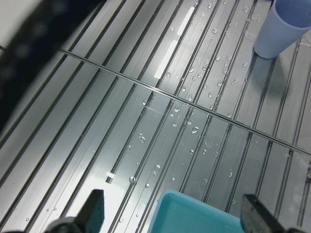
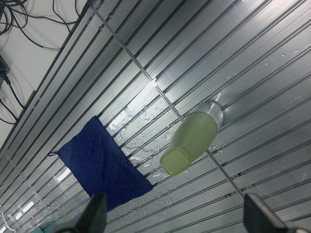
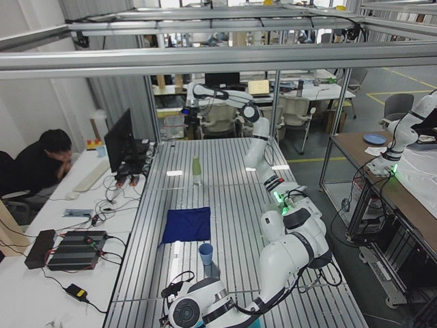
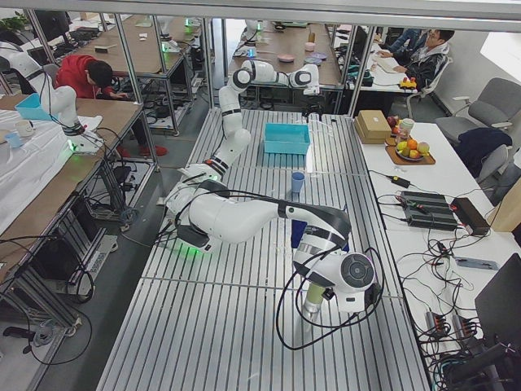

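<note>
A blue cup [image 3: 205, 253] [image 4: 297, 182] [image 1: 279, 29] stands on the slatted metal table. A teal bin [image 4: 286, 145] [image 1: 170, 204] lies below my left gripper, which is open with nothing between its fingers. My right gripper is open and empty, above a green bottle [image 3: 196, 170] [image 2: 194, 136] with a clear base. The bottle looks upright. A dark blue cloth [image 3: 184, 225] [image 2: 102, 165] lies flat between bottle and cup, with water drops around it.
The side desk holds a fruit board [image 4: 413, 157], cardboard box [image 4: 373, 125], monitor [image 3: 120, 147], black electronics boxes [image 4: 431, 210] and loose cables. A person sits beside it. The table's metal frame surrounds the arms; much of the slatted surface is clear.
</note>
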